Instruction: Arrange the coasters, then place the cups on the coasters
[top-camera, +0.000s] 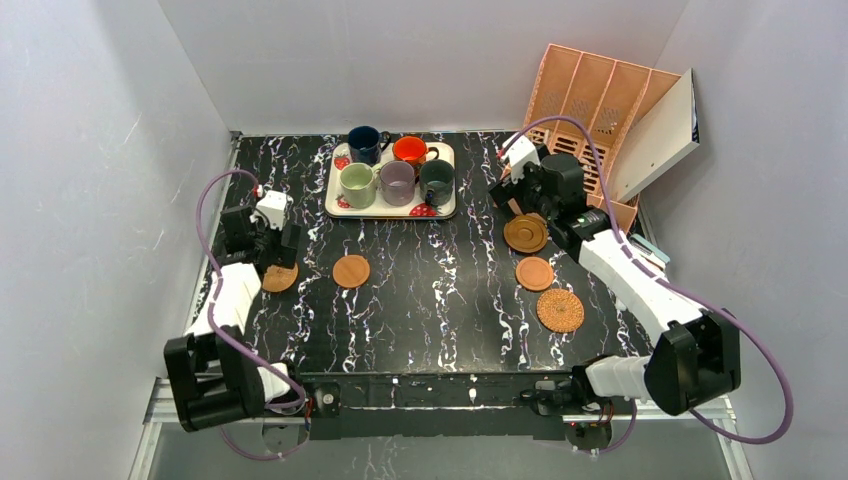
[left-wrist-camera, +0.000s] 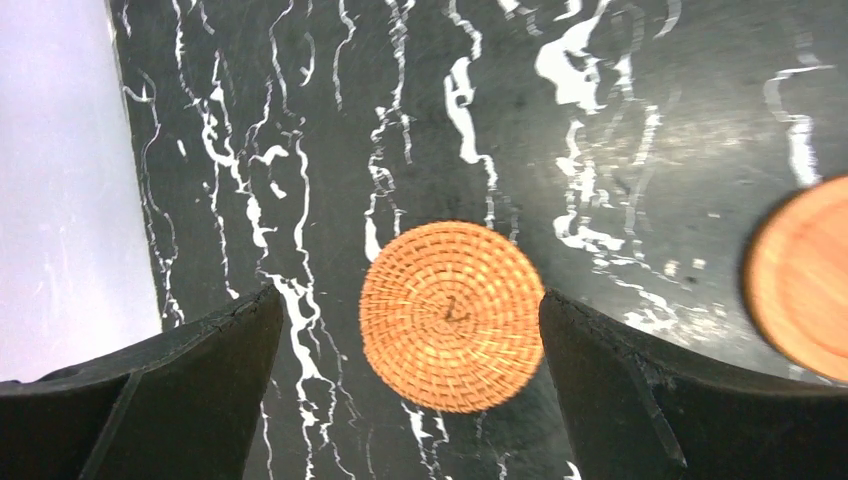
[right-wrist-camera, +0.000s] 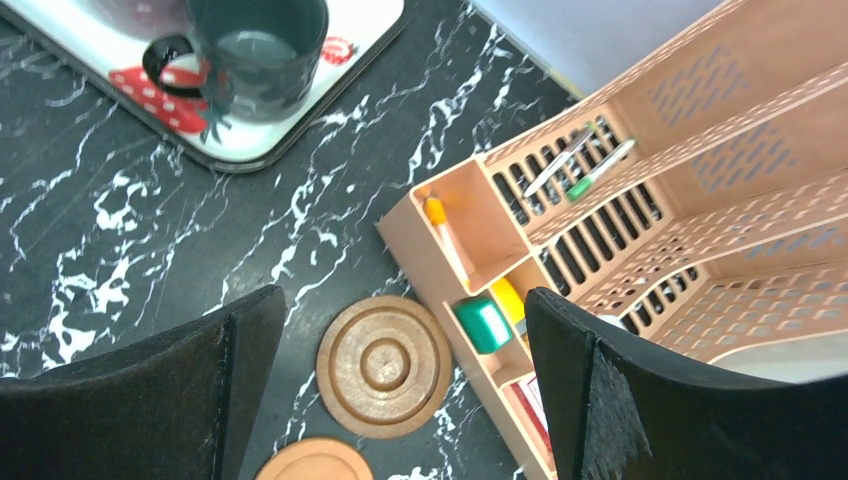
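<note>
Several mugs stand upright on a strawberry-patterned tray at the back: a navy mug, a red-orange mug, a green mug, a mauve mug and a dark teal mug. My left gripper is open above a woven coaster, nothing between its fingers. A plain wooden coaster lies to its right. On the right side are a brown ringed coaster, a smooth coaster and another woven coaster. Near the rack, my right gripper is also open and empty.
A peach-coloured rack with small items in its compartments fills the back right corner, close to my right arm. White walls bound the table. Its dark marbled middle is clear.
</note>
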